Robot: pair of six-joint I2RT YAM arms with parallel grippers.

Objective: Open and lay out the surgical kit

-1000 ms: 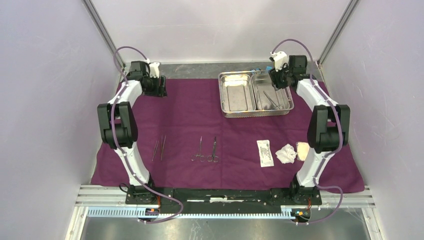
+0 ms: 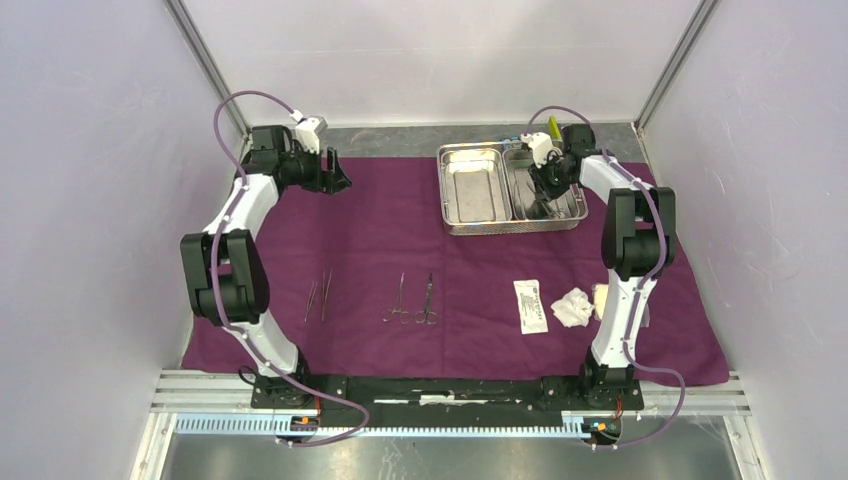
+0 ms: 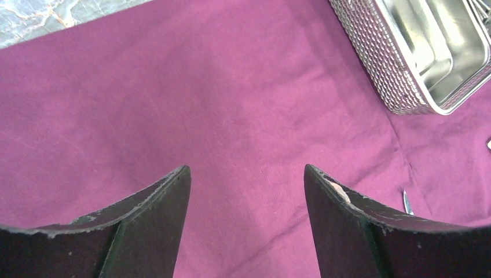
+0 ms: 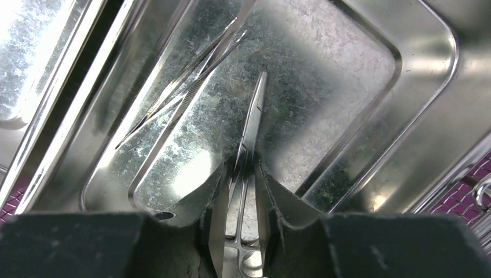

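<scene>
In the right wrist view, a steel needle holder or forceps [image 4: 252,124] with ring handles lies in the right-hand compartment of the metal tray [image 4: 330,156]. My right gripper is low over it, its fingers on either side of the instrument's middle, narrowly apart. Slim tweezers [image 4: 168,98] rest to the left in the same compartment. My left gripper stands open above bare purple cloth [image 3: 243,104], with nothing between its fingers. Laid out on the cloth are two ringed instruments [image 2: 428,300] and tweezers [image 2: 326,296].
The left compartment [image 2: 476,192] of the tray is empty. A white packet [image 2: 531,306] and a crumpled gauze [image 2: 573,308] lie at front right, beside a pale pad partly hidden by the right arm. Cloth at the centre left is clear.
My right gripper has come down and left into the tray, over the ringed instrument. My left gripper has shifted slightly to the right, and its fingers look spread wider. The laid-out instruments are unmoved.
</scene>
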